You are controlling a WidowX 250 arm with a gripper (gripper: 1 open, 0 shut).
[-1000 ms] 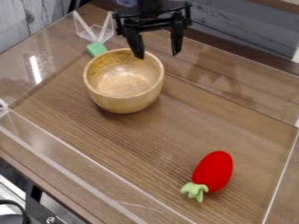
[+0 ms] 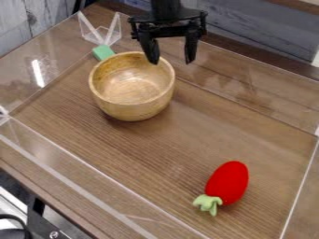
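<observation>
My black gripper [image 2: 169, 45] hangs at the top middle, open, with its two fingers spread above and just behind the tan bowl [image 2: 131, 105]. A red strawberry-like object [image 2: 227, 183] with a pale green top lies at the lower right of the wooden table.
A small green object [image 2: 104, 51] lies behind the bowl at the left, partly hidden by it. A clear plastic piece [image 2: 101, 28] is at the top left. The table's middle and upper right are clear. Black cables show at the lower left edge.
The gripper has shifted slightly right and down in view compared with about a second ago. The bowl and red object are unmoved.
</observation>
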